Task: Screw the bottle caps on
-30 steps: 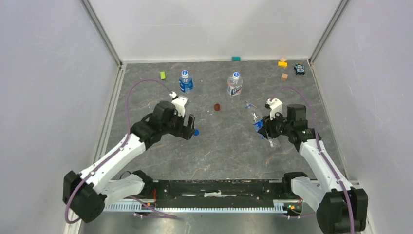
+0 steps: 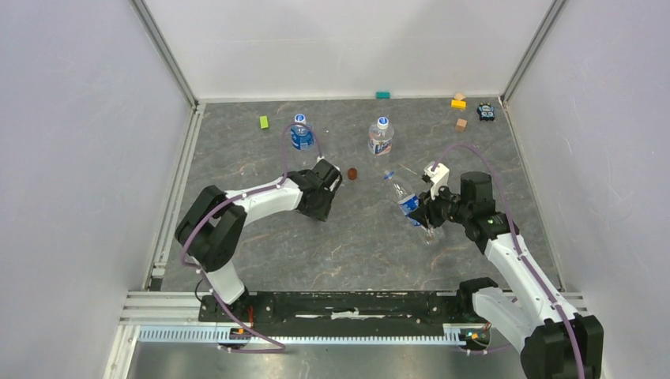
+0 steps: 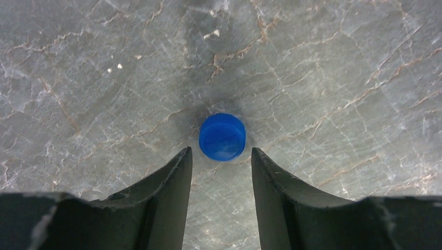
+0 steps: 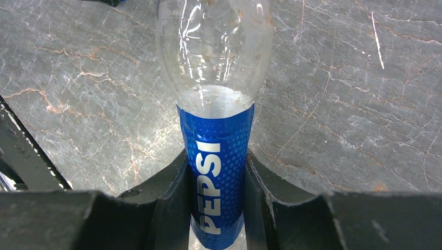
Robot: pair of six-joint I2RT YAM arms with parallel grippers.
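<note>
My left gripper (image 2: 320,201) hangs over the table. In the left wrist view its fingertips (image 3: 182,161) stand part open just short of a blue cap (image 3: 222,136), nothing between them. The top view hides that cap under the gripper. My right gripper (image 2: 420,212) is shut on the blue label of a clear Pepsi bottle (image 4: 213,172), held slanted, its narrow end toward the back left in the top view. Two other bottles, one with a blue label (image 2: 302,136) and one clear (image 2: 380,139), stand at the back with caps on top.
A brown round piece (image 2: 352,174) lies mid-table. Small blocks lie toward the back, green (image 2: 264,122), teal (image 2: 383,95), yellow (image 2: 458,104) and wooden (image 2: 461,125), with a toy car (image 2: 486,111) at the back right. The front middle is clear.
The left arm has swung toward the centre, its gripper now over the blue cap that showed beside it. The Pepsi bottle in my right gripper has shifted slightly left.
</note>
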